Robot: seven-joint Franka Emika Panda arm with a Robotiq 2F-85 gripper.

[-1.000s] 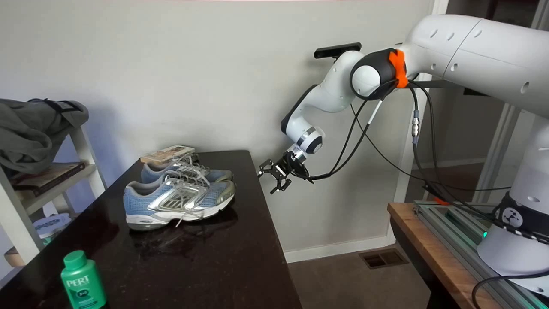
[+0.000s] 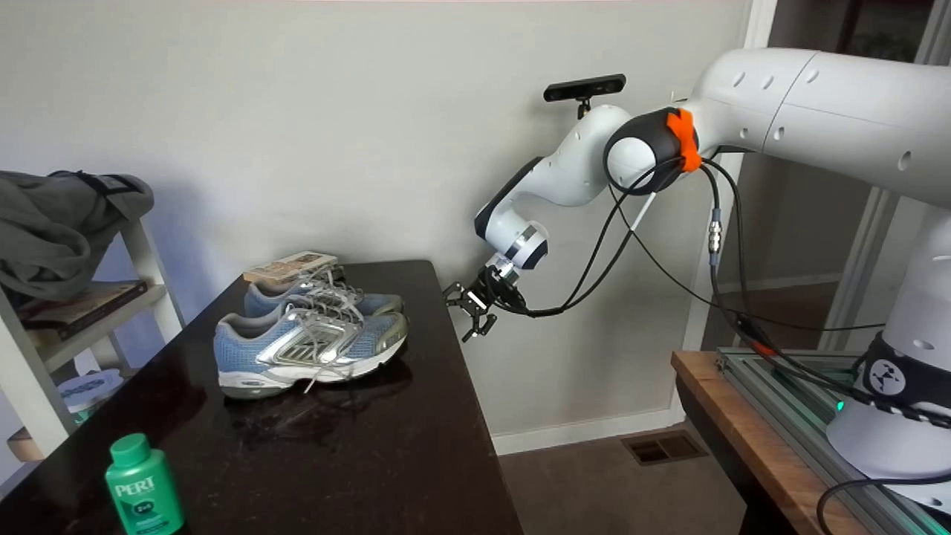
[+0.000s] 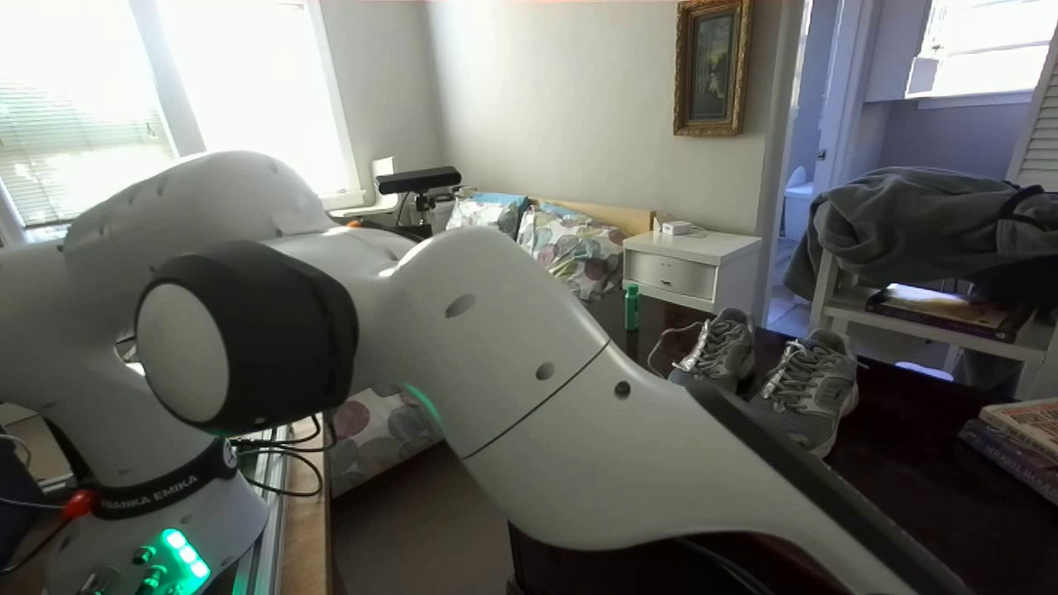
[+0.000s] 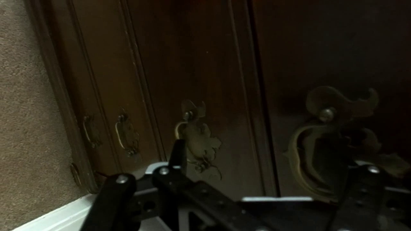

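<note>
In the wrist view, a dark wooden dresser front point(image 4: 215, 57) carries a column of brass drawer handles. The nearest handle point(image 4: 298, 161) is a curved bail on an ornate plate at the right, partly covered by a black finger. Farther down the front is another brass handle point(image 4: 198, 140). My gripper is open, its fingers apart, one close to or over the nearest handle; contact cannot be told. In exterior view 1 the gripper point(image 2: 468, 312) hangs at the dresser's far right edge, just below the top point(image 2: 392, 464). Nothing shows between its fingers.
Blue-grey sneakers point(image 2: 312, 343), a book point(image 2: 290, 267) and a green Pert bottle point(image 2: 144, 489) stand on the dresser top. A wall point(image 2: 356, 134) runs behind. Open carpet point(image 2: 579, 490) separates the dresser from the wooden robot bench point(image 2: 713, 379).
The gripper has moved slightly left, closer to the dresser's edge. The arm's upper link and elbow sit a little lower. Shoes and bottle are unmoved.
</note>
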